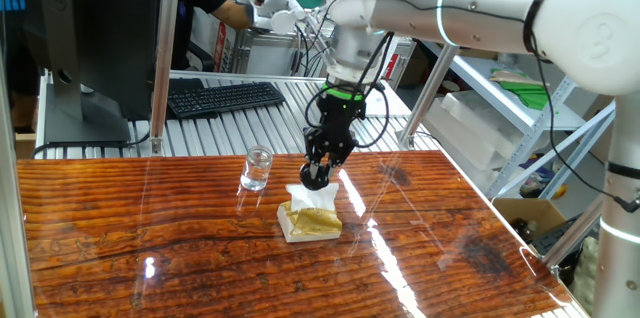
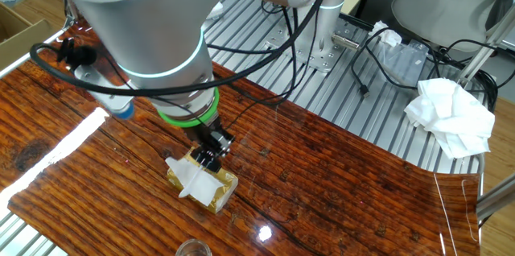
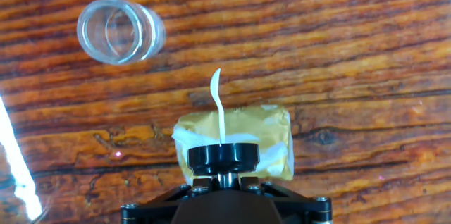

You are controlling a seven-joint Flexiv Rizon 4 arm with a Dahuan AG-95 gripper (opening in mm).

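A small tissue pack (image 1: pixel 312 225) with gold wrapping and white sides lies on the glossy wooden table. From its top a white tissue (image 1: pixel 316 197) sticks up. My black gripper (image 1: pixel 315 173) is right above the pack, its round fingertips brought together on a white spoon at the tissue's upper edge. In the wrist view the gripper looks shut, and the thin, edge-on white spoon runs out from the midline between the pads. Exterior view 2 has the tissue (image 2: pixel 193 182) fanned out over the pack (image 2: pixel 219 195), just below the gripper (image 2: pixel 207 159).
A clear glass jar (image 1: pixel 256 168) stands on the table near the pack, to its left and back in exterior view 1. Behind the table are a keyboard (image 1: pixel 225 100) and a monitor (image 1: pixel 90 53). Bare wood surrounds the pack on its other sides.
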